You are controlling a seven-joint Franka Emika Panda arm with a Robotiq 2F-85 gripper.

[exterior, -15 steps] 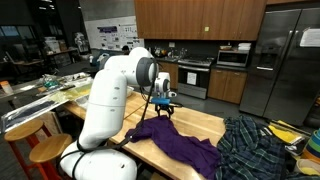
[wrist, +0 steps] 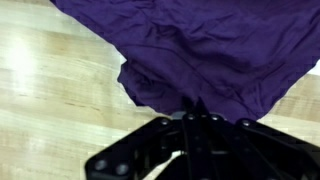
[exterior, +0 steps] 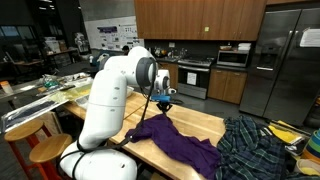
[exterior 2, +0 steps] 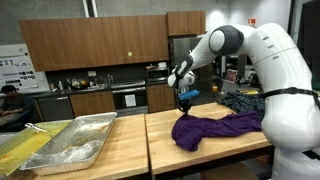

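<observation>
A dark purple cloth point(exterior: 185, 148) lies rumpled across the wooden table, stretching toward the right side in exterior view 2 point(exterior 2: 215, 128). My gripper point(exterior: 163, 107) points down by the far end of this cloth. In the wrist view, the gripper is shut, its tips close together over a bunched part of the purple cloth point(wrist: 200, 40). Whether a fold is pinched between the tips cannot be made out. Pale tabletop shows on the near and left sides of the cloth there.
A crumpled dark cloth point(exterior: 250, 145) sits at the table's right in exterior view 1. Exterior view 2 has a large metal tray point(exterior 2: 75, 145) on the left, with bare tabletop point(exterior 2: 125, 150) between it and the purple cloth. Stools point(exterior: 48, 148) stand beside the table.
</observation>
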